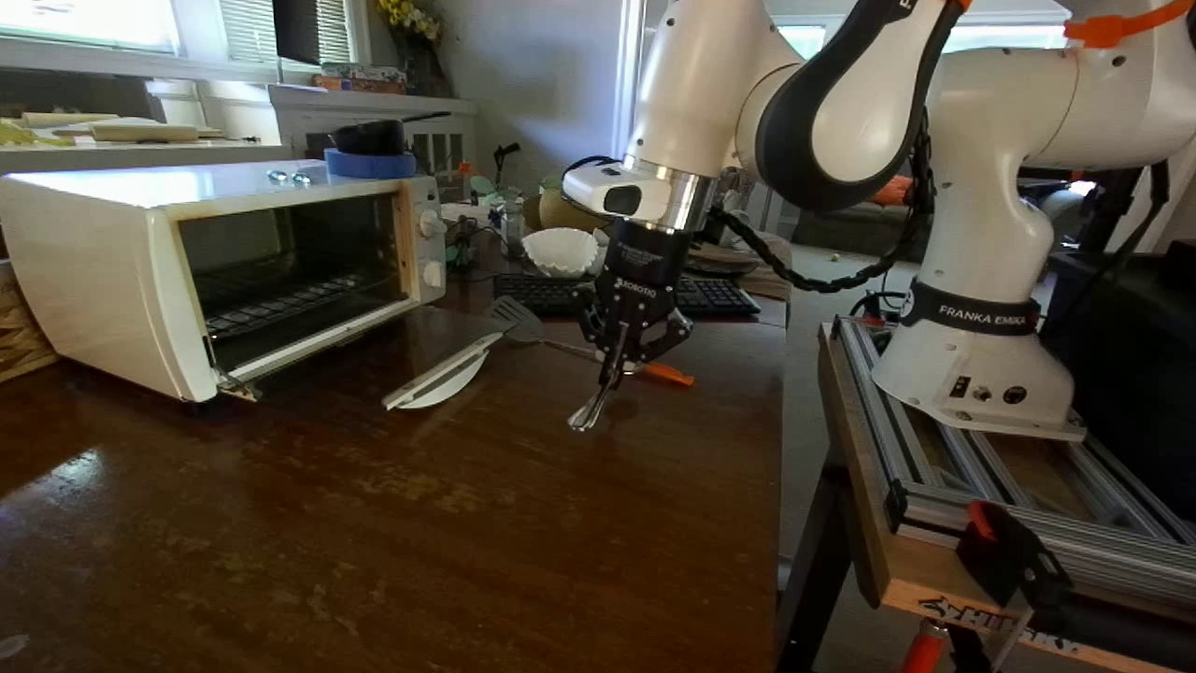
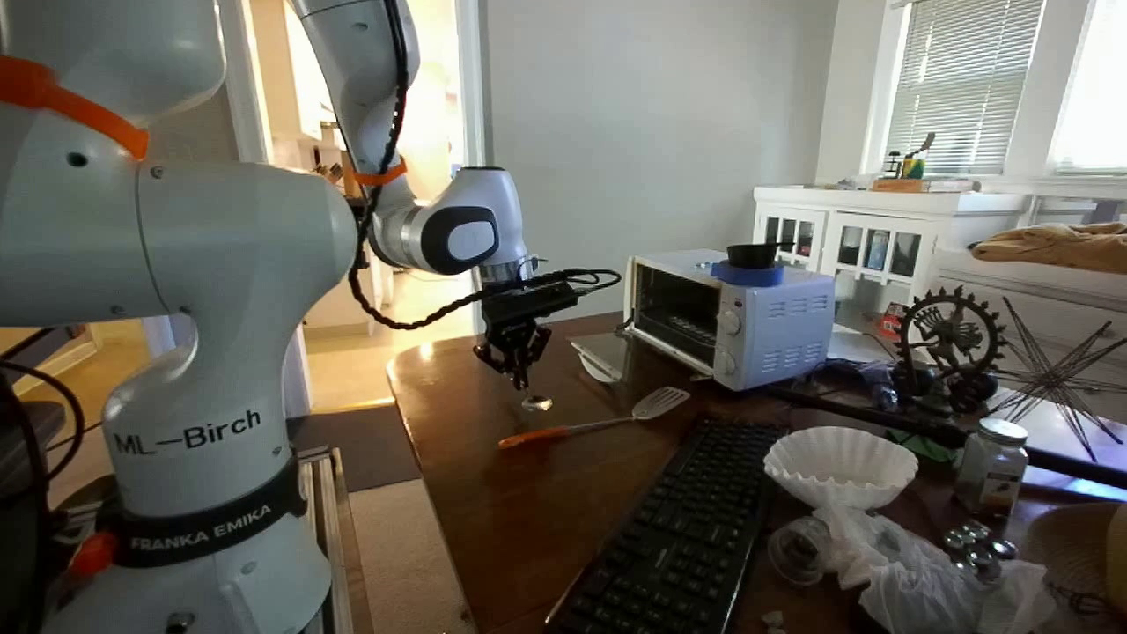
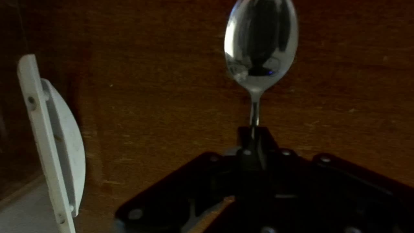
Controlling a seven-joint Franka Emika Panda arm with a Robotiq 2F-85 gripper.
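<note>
A shiny metal spoon (image 3: 262,42) has its handle pinched in my gripper, which is shut on it. In the wrist view the bowl of the spoon points away from the fingers, and the far end of the handle is lost among the dark fingers. From the first exterior side, the gripper (image 1: 611,376) points down over the table, with the end of the spoon's handle sticking out below and to the left. The second exterior view shows the gripper (image 2: 518,382) above the table and the bowl (image 2: 536,403) under it; whether it touches the wood I cannot tell.
A spatula with an orange handle (image 1: 669,374) lies behind the gripper. The lowered oven door's white handle (image 1: 446,374) is to the left, in front of the open toaster oven (image 1: 101,269). A keyboard (image 2: 676,528) is farther back. The front tabletop (image 1: 392,538) is bare.
</note>
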